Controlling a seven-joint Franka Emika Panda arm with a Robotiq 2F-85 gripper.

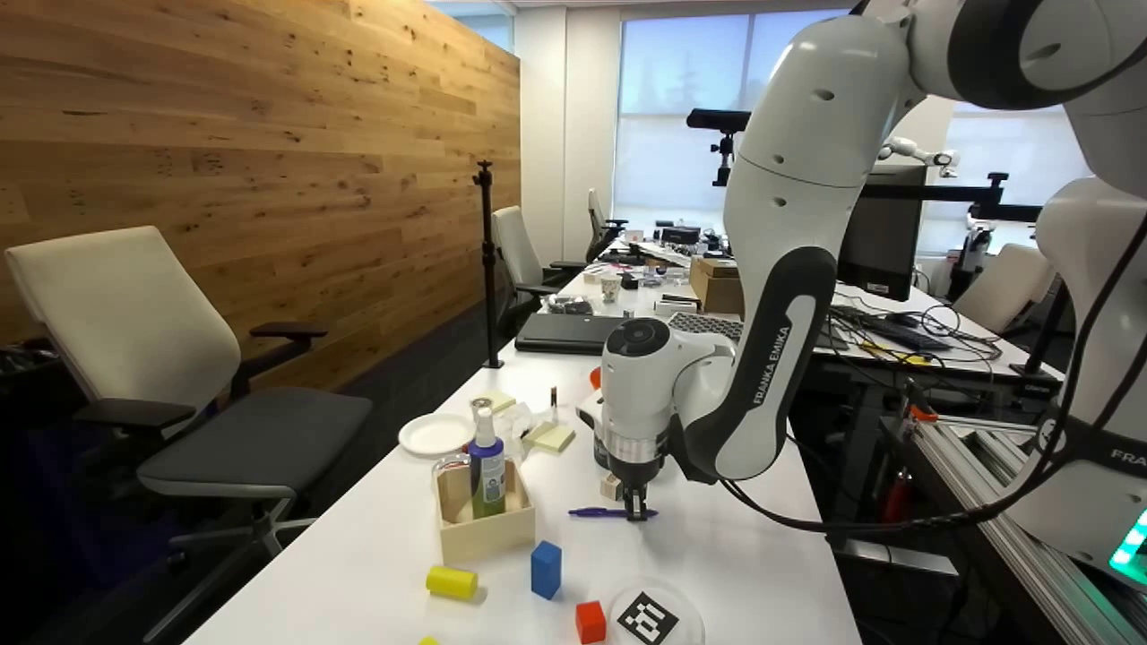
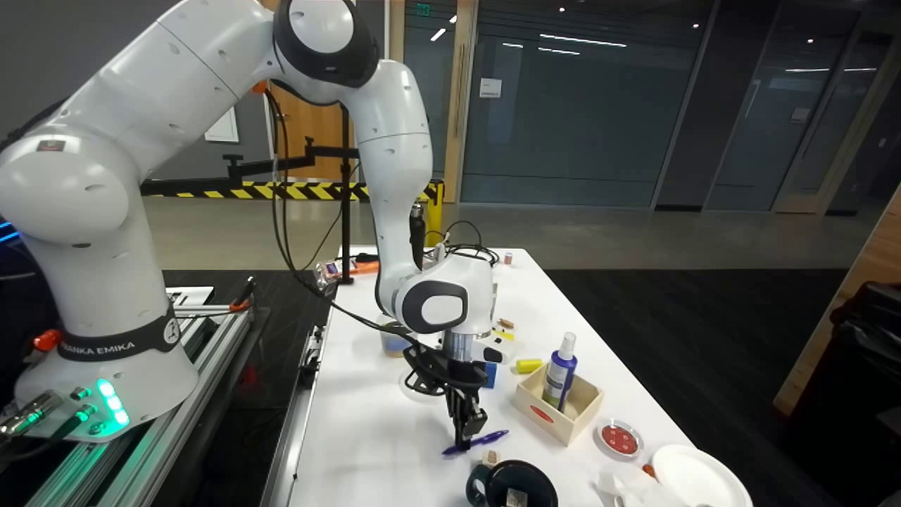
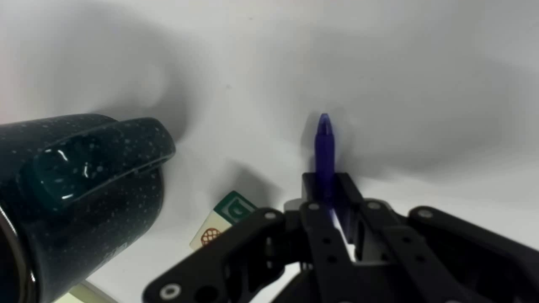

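Note:
A purple pen is pinched between the fingertips of my gripper, its tapered end pointing away from the fingers in the wrist view. In exterior view 1 the pen runs nearly level through the gripper, sticking out mostly to the left. From the other side, in exterior view 2, the pen shows on both sides of the gripper, at or very close to the white table. Whether it touches the surface I cannot tell.
A dark speckled mug and a small letter block sit close beside the gripper. The wooden box holds a spray bottle. Blue, red and yellow blocks stand nearer exterior view 1. Table at right in exterior view 1 holds a monitor, keyboard and cables.

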